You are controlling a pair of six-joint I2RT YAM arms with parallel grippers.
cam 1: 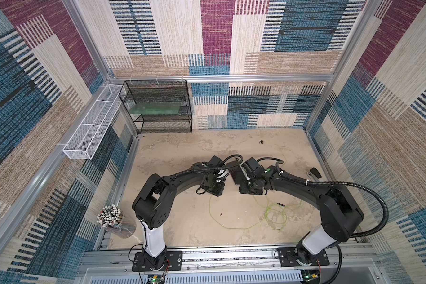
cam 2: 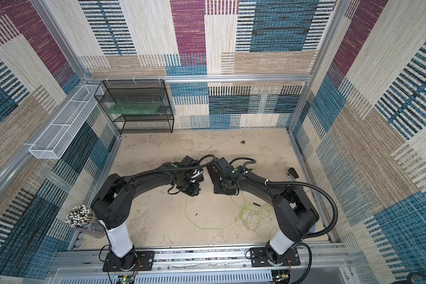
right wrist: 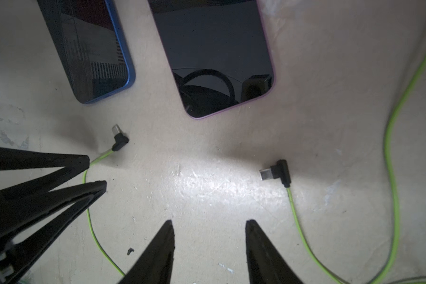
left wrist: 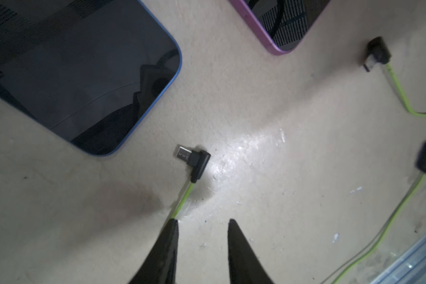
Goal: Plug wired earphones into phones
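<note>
In the left wrist view a blue-edged phone (left wrist: 94, 80) lies face up, with a black right-angle plug (left wrist: 199, 164) on a green cable just off its end. My left gripper is part open below that plug, its left finger by the cable; nothing visible is held. The right wrist view shows a purple-edged phone (right wrist: 217, 52) and a second black plug (right wrist: 283, 173) to its lower right, lying apart from it. My right gripper stands open with an empty gap. Both plugs' metal tips are bare.
The green cable (cam 1: 241, 228) runs in loose loops over the table's front. A small black item (cam 1: 280, 204) lies near those loops. The two grippers are close together at mid-table. A wire rack (cam 1: 161, 124) stands at the back left, and a container of sticks (cam 1: 109, 216) at the front left.
</note>
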